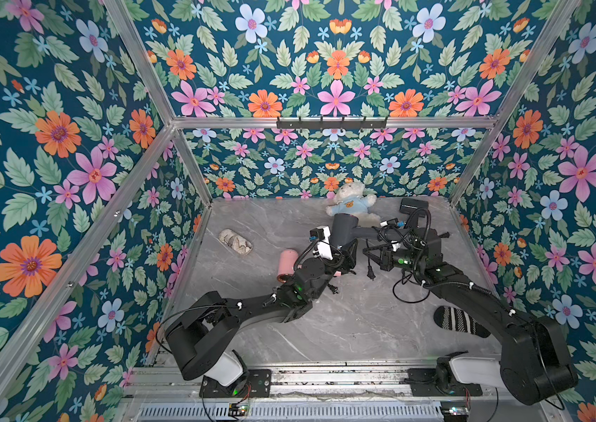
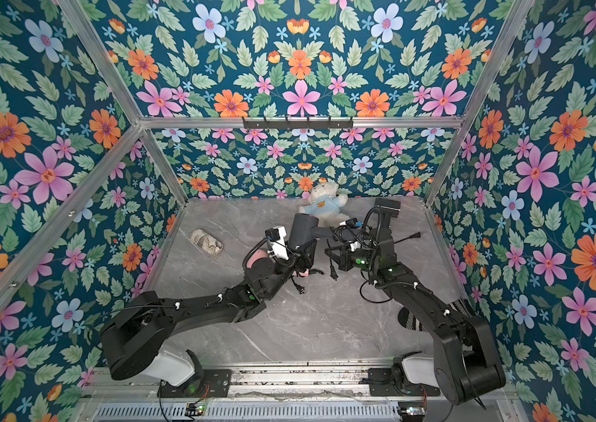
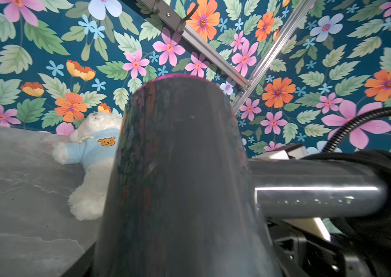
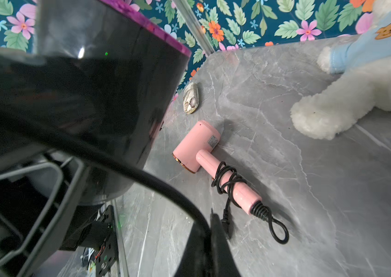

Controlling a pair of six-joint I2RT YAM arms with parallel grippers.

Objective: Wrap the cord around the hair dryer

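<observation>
A dark grey hair dryer (image 1: 343, 228) is held by its barrel in my left gripper (image 1: 347, 254). The barrel (image 3: 188, 175) fills the middle of the left wrist view and hides most of the fingers; its handle (image 3: 320, 189) points right, toward my right arm. Black cord (image 4: 158, 184) runs across the right wrist view to my right gripper, whose fingertips are shut on it. In the top left view a plug (image 1: 370, 273) hangs below the right gripper. Whether cord circles the handle is unclear, since the right arm covers that part.
A pink hair dryer (image 4: 200, 143) with its own cord round its handle lies under the left arm. A white teddy bear (image 1: 352, 204) sits at the back, a patterned shoe-like item (image 1: 234, 241) at left, a striped sock (image 1: 460, 320) at right. The front table is clear.
</observation>
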